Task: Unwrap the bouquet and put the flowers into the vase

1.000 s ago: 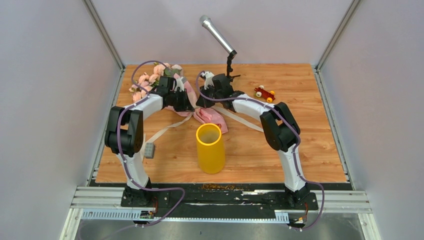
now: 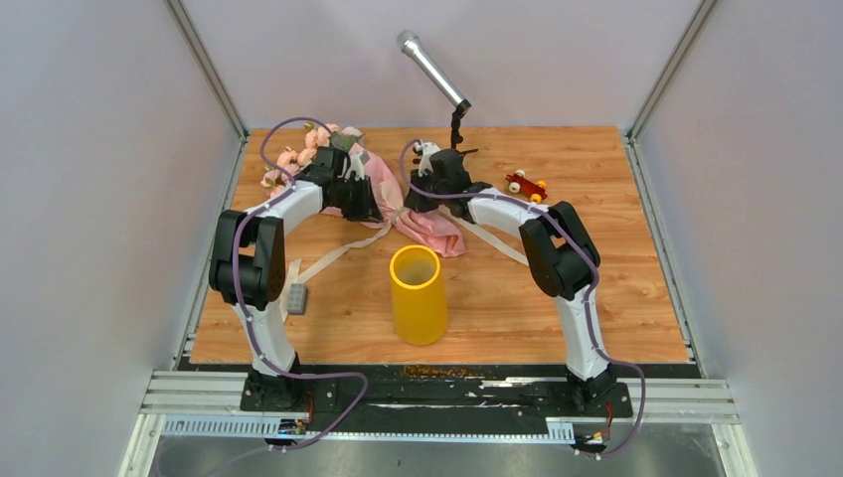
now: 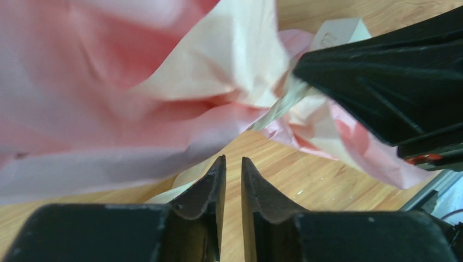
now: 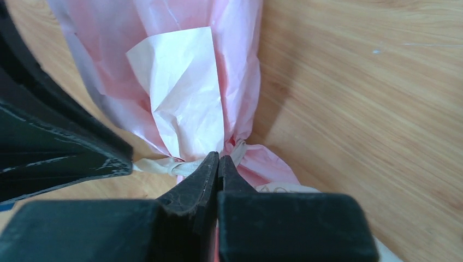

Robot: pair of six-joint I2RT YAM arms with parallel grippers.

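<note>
The peach flowers [image 2: 290, 167] lie at the back left, their stems bundled in pink wrapping [image 2: 434, 232] that points toward the middle. A pale ribbon [image 4: 158, 165] ties the wrapping's narrow waist. My left gripper is slightly open over the left side of the bundle; bare wood shows between its fingertips. At the waist, my right gripper is shut, and the ribbon appears pinched at its tips. In the left wrist view, ribbon runs from those tips to the wrapping. The yellow vase [image 2: 420, 306] stands upright and empty-looking in front of both grippers.
A small grey block [image 2: 297, 299] rests at the left front beside a loose ribbon end. A red toy car [image 2: 526, 187] sits at the back right. Behind my right arm stands a microphone [image 2: 434, 72]. The right front of the table is clear.
My right gripper has shifted to the right, and the wrapping's waist and lower tail have moved right with it. The left arm and the vase look almost unmoved.
</note>
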